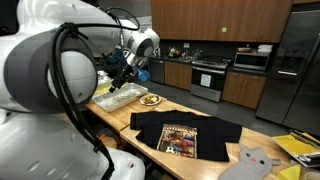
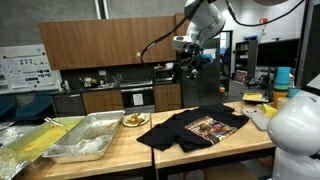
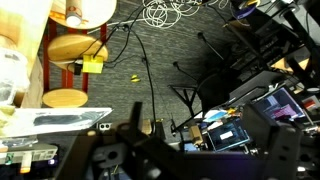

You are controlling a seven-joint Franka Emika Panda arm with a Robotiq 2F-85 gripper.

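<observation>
My gripper (image 1: 122, 73) hangs in the air on the white arm, near the tray at the left of exterior view 1. In exterior view 2 the gripper (image 2: 187, 60) is high above the table; its dark fingers are too small to read. A black T-shirt (image 1: 205, 127) lies spread on the wooden table, with a colourful picture printed on it. A shallow, pale tray (image 2: 82, 149) stands at the table's other end, beside a round plate of food (image 2: 135, 120). The wrist view looks down on a cluttered dark floor (image 3: 125, 90), with dark gripper parts towards the lower right.
A grey animal-shaped mat (image 1: 251, 164) and yellow items (image 1: 293, 145) lie at the right of exterior view 1. Stacked coloured containers (image 2: 281, 88) stand at the table's far right. Bare wood (image 2: 140, 140) shows between tray and T-shirt.
</observation>
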